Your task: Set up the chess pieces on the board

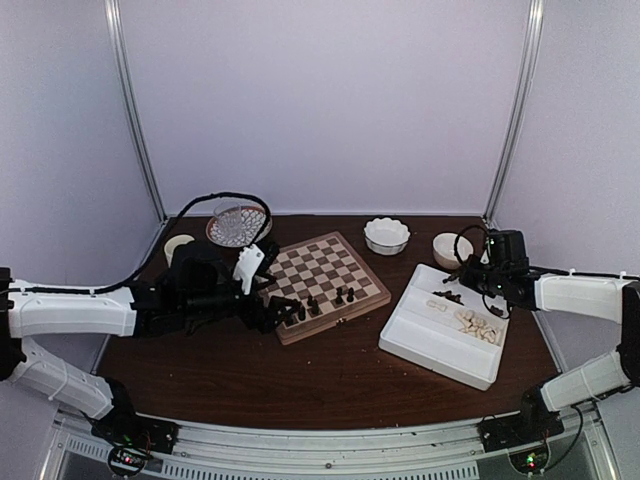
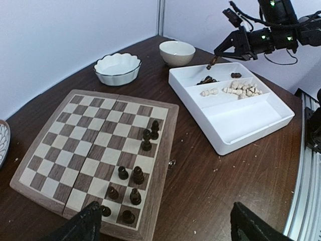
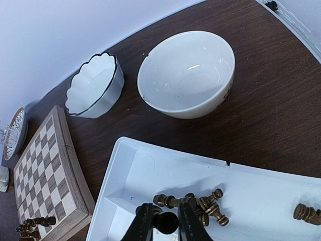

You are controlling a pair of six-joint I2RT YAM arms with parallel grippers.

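Note:
The chessboard (image 2: 90, 130) holds several dark pieces (image 2: 138, 174) along its near right side. My left gripper (image 1: 272, 312) hovers over the board's near left part; in its wrist view both fingers (image 2: 251, 226) are far apart, with nothing seen between them. My right gripper is shut on a dark chess piece (image 3: 165, 221), held above the white tray (image 2: 251, 123). More dark pieces (image 3: 215, 211) lie in the tray's back compartment, and light pieces (image 2: 241, 89) in the middle one.
A scalloped bowl (image 1: 386, 234) and a plain bowl (image 3: 185, 75) stand behind board and tray. A patterned plate (image 1: 229, 232) and a cup sit at back left. The table's front strip is clear.

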